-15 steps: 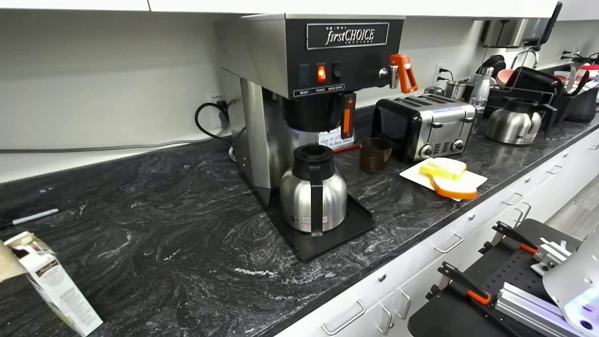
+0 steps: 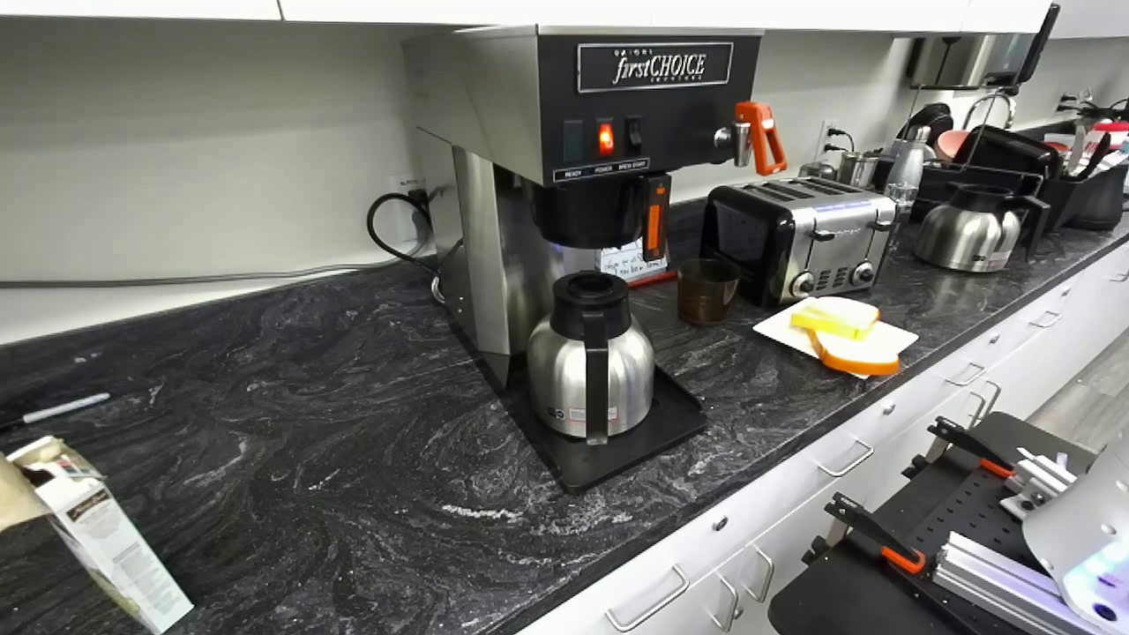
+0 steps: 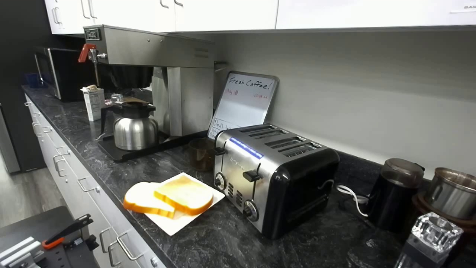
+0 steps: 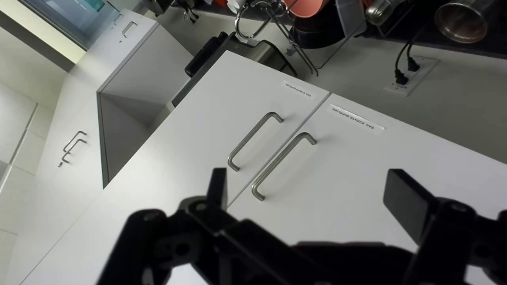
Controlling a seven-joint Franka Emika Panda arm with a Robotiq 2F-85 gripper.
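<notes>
My gripper stands open in the wrist view, its two dark fingers wide apart with nothing between them. White cupboard doors [image 4: 380, 156] with metal handles fill the view beyond it. Neither exterior view shows the gripper; only a white piece of the arm [image 2: 1090, 540] appears at the right edge of exterior view 1. Two slices of bread [image 3: 183, 194] overlap on a square white plate [image 3: 171, 227], in front of a steel and black toaster [image 3: 285, 178]. Under the coffee maker [image 2: 656, 116], a steel carafe [image 2: 566, 370] stands upright on the black base.
A brown cup [image 2: 706, 291] sits between coffee maker and toaster. A white carton [image 2: 122, 550] stands on the counter's left part, near a pen [image 2: 65, 408]. A second carafe [image 2: 968, 233] is farther right. Bare counter [image 2: 349, 455] lies left of the coffee maker.
</notes>
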